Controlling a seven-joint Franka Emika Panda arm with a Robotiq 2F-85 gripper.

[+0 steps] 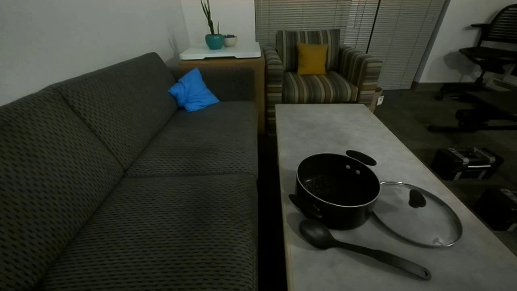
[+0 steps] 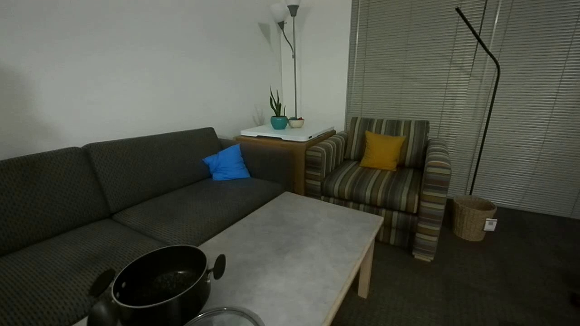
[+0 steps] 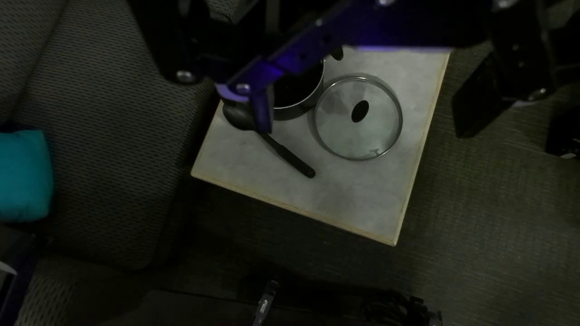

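Wide open at the top of the wrist view, my gripper has its dark fingers far apart with nothing held between them. Below it, some way off, the table holds a black two-handled pot, its top uncovered. A glass lid with a dark knob lies to the pot's right, close against it in exterior view 1. In front of the pot rests a black spoon, bowl towards the sofa. One finger hides part of the pot and spoon in the wrist view. Neither exterior view shows the gripper.
The grey table is bare at its far end. A dark sofa with a blue pillow runs along its left. Beyond stands a striped armchair with a yellow pillow. Black cases sit on the floor at right.
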